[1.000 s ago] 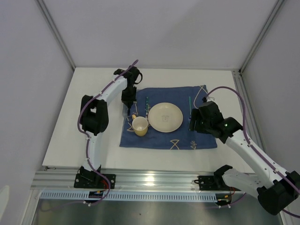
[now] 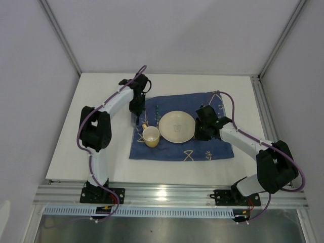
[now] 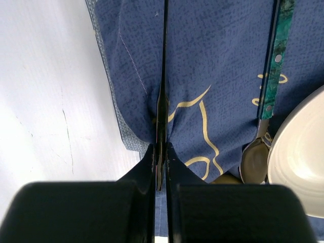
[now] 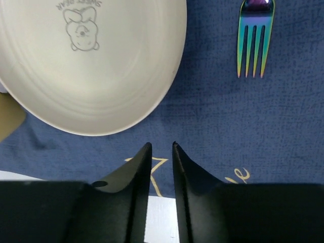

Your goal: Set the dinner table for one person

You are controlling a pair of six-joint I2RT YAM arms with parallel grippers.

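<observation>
My left gripper is shut on a dark, thin utensil (image 3: 162, 116), held along the placemat's left edge. Right of it lies a green-handled spoon (image 3: 274, 81). The cream plate (image 2: 176, 126) sits mid-mat, a yellow mug (image 2: 151, 137) at its lower left. My right gripper is over the mat by the plate's near right side, fingers slightly apart with nothing between them. A rainbow fork (image 4: 255, 40) lies right of the plate; in the top view my right arm largely hides it.
The blue placemat (image 2: 177, 152) has a folded, rumpled left edge (image 3: 116, 76). Bare white table (image 2: 91, 91) surrounds it.
My right gripper and arm have moved left, from over the fork toward the plate's right rim. The left arm shifted slightly left over the last second.
</observation>
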